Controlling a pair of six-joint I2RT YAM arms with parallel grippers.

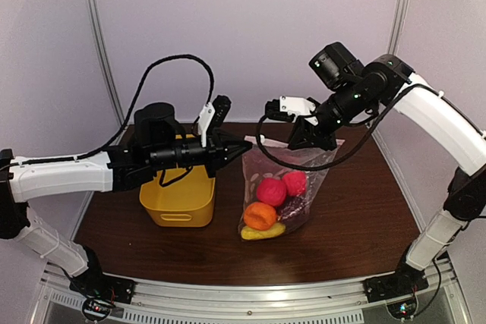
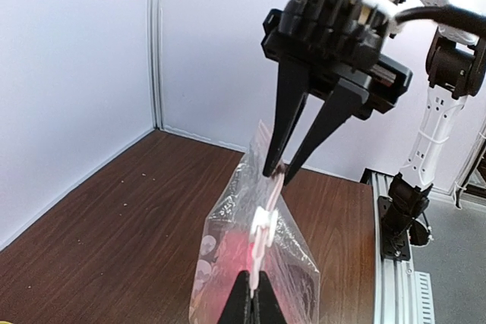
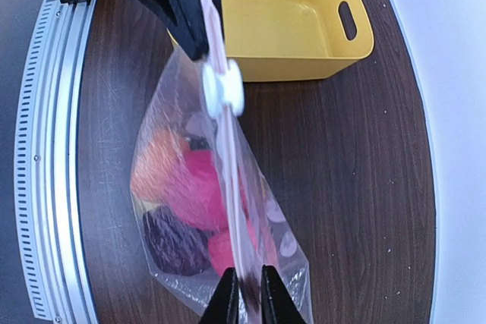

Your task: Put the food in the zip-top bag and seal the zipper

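A clear zip top bag [image 1: 254, 180] hangs between my grippers above the table. Inside show two pinkish-red food pieces [image 1: 271, 192], an orange one [image 1: 260, 216] and a yellow one [image 1: 263, 231] at the bottom; the right wrist view adds a dark purple item [image 3: 176, 240]. My left gripper is shut on one end of the bag's top strip. At the strip's other stretch, my right gripper is shut on the bag. Between the two sits the white zipper slider [image 2: 263, 224], nearer the left fingers. Whether the zip is closed cannot be told.
A yellow bin [image 1: 177, 202] stands on the table left of the bag, beneath my left arm; the part of it in view looks empty. Brown tabletop [image 1: 364, 218] lies bare to the right. Pale walls enclose the back and sides.
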